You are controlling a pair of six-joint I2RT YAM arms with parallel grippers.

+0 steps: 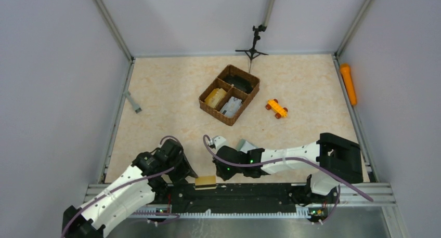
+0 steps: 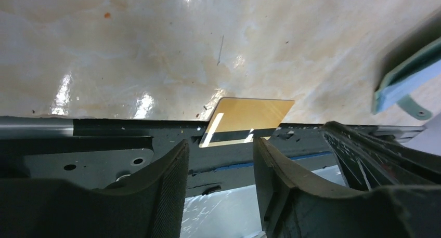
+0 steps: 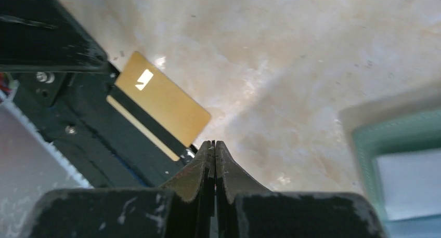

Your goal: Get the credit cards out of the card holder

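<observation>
A gold card (image 1: 205, 181) with a dark stripe lies flat at the table's front edge, its striped side jutting over the dark rail. In the left wrist view the gold card (image 2: 255, 112) sits just beyond the fingers of my left gripper, which stand apart with nothing between them. My right gripper is shut, its fingertips together beside the card (image 3: 161, 100) and nothing showing between them. The green card holder (image 3: 366, 144) lies open to the right, with pale cards or pockets inside. From above, the right arm covers most of the holder (image 1: 244, 145).
A wicker basket (image 1: 204, 104) with compartments stands at the back middle, holding several items. The yellow toy car (image 1: 276, 108) is to its right. A grey stick-like object (image 1: 132, 102) lies at the far left. The table's middle left is clear.
</observation>
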